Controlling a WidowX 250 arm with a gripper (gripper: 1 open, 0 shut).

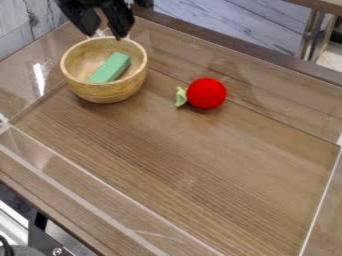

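Note:
My gripper [100, 22] is at the top left, dark grey and partly cut off by the frame's edge, standing open above the back of a wooden bowl [127, 85]. In the bowl lies a green oblong object [110, 67]. To the right on the table, a red round object [206, 93] rests beside a small light-green piece [181, 96].
The wooden table [187, 180] is otherwise bare across the front and right. A thin white line runs down the right side of the view, with more of the table beyond.

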